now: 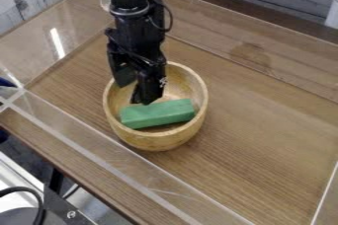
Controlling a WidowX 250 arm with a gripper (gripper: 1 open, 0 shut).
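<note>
My black gripper hangs from the arm over the back-left of a round wooden bowl, with its lower parts reaching down inside the rim. A green block lies in the front of the bowl, just below the gripper. The gripper appears open, though its dark fingers blend together and are hard to make out; I see nothing held in it.
The wooden table is clear to the right and left of the bowl. Cables lie at the lower left, past the table edge. A whitewashed wooden plank wall shows at the top left.
</note>
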